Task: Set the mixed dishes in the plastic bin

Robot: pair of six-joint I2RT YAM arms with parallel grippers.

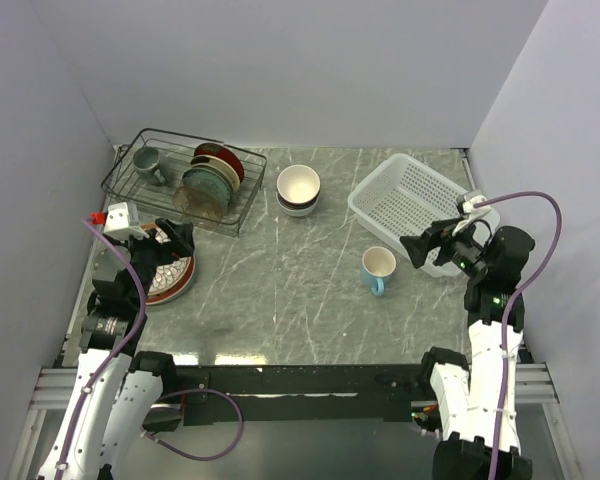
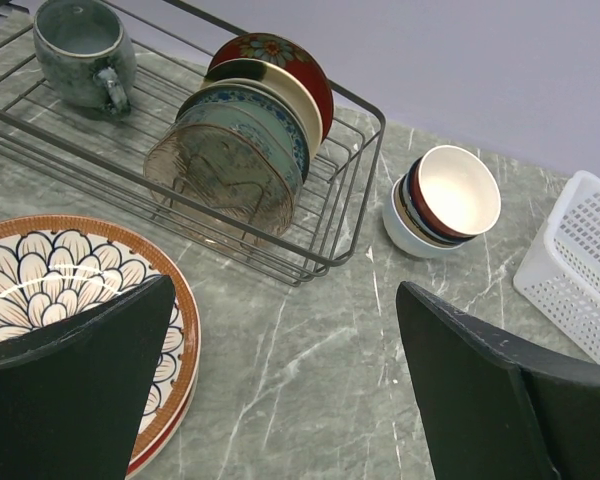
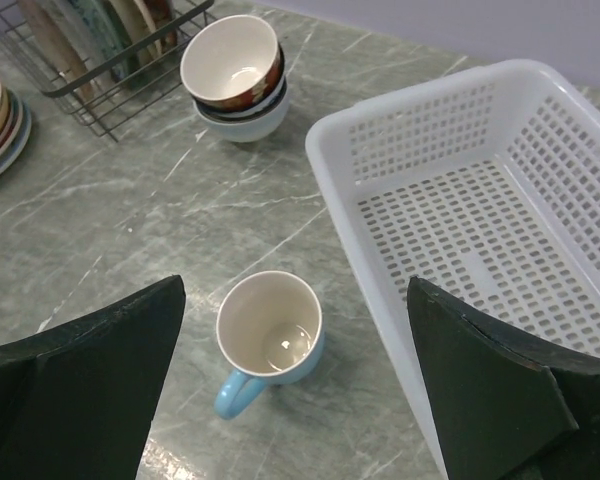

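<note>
The white plastic bin [image 1: 365,213] stands empty at the right of the table. Over its near edge my right gripper [image 1: 416,249] is open, with nothing in it. A light blue mug [image 3: 273,330], white inside, stands upright beside the bin, its handle toward the front. Stacked bowls [image 1: 299,187] sit at the back middle, a white-lined one on top. Several plates [image 2: 250,140] lean on edge in the wire rack, with a grey-green mug [image 2: 84,57] to their left. My left gripper [image 1: 185,238] hangs open and empty above a stack of patterned plates [image 2: 70,270].
The dark wire rack [image 1: 242,220] fills the back left corner. Bare marble tabletop [image 1: 270,280] lies free across the middle and front. Walls close in at the back and both sides.
</note>
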